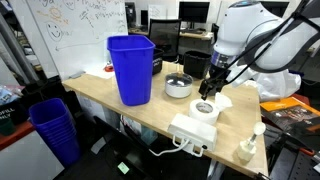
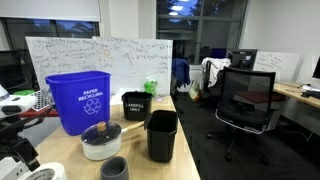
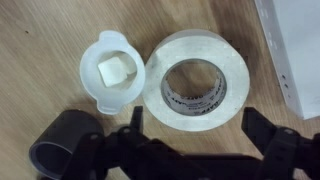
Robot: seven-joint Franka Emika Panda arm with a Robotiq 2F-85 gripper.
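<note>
In the wrist view a roll of tape (image 3: pixel 236 80) lies flat on the wooden table, its label showing inside the ring. To its left, close against it, is a white cup (image 3: pixel 90 75) with small spouts and a white block (image 3: pixel 115 70) inside. A dark grey cup (image 3: pixel 62 140) stands at lower left. My gripper is open, fingers wide apart over the near side of the roll, nothing held between them. From the side, the gripper (image 1: pixel 210 88) hangs above the roll (image 1: pixel 203 112).
A white box with a cable (image 1: pixel 193 132) lies on the table's front side. Behind stand a lidded pot (image 1: pixel 178 86), a blue recycling bin (image 1: pixel 131 70) and black bins (image 2: pixel 161 135). A pump bottle (image 1: pixel 249 147) is near the right corner.
</note>
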